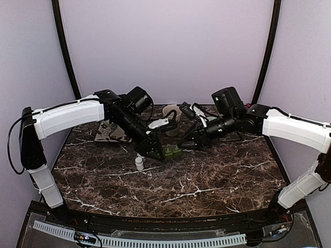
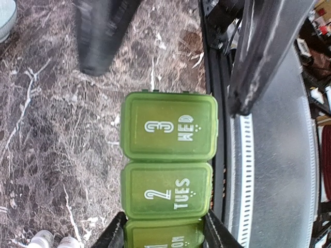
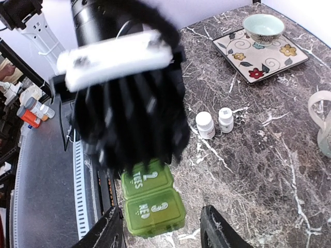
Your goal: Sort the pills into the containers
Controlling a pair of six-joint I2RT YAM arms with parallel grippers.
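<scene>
A green day-labelled pill organizer (image 2: pixel 168 126) is held in the air by my left gripper, shut on its end compartment; lids marked WED and TUES show in the left wrist view. My right gripper stands open just beside the WED end, its fingers apart from the organizer. Two small white bottles stand on the marble table below, seen also at the bottom left of the left wrist view.
A floral square plate (image 3: pixel 256 72) with a pale bowl (image 3: pixel 262 28) on it sits at the back left. A cream mug (image 3: pixel 326 134) stands at the back middle. The front of the table (image 1: pixel 181 191) is clear.
</scene>
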